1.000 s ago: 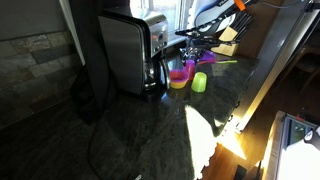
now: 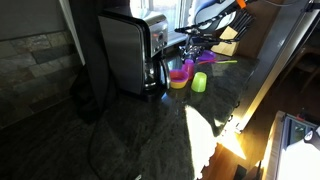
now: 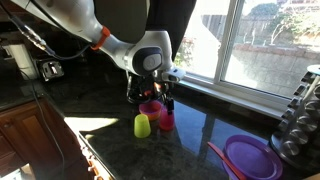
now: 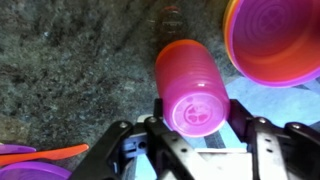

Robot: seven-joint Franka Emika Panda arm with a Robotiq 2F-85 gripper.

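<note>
In the wrist view a pink cup point(image 4: 195, 85) stands with its closed base toward the camera, between the fingertips of my gripper. One finger lies close along each side of the base; whether both press on it cannot be told. From the window side, the same pink cup point(image 3: 166, 121) rests on the dark counter under the gripper point(image 3: 158, 97). A green cup point(image 3: 142, 127) stands beside it, and a pink bowl point(image 3: 151, 107) sits just behind. In the other exterior view my gripper point(image 2: 190, 52) is small and dark above the cups.
A purple plate point(image 3: 262, 160) with a red utensil point(image 3: 226, 159) lies to one side, and a rack of jars point(image 3: 298, 125) stands near it. The coffee maker point(image 2: 135, 55) borders the cups. Open counter point(image 2: 150, 135) stretches toward the front.
</note>
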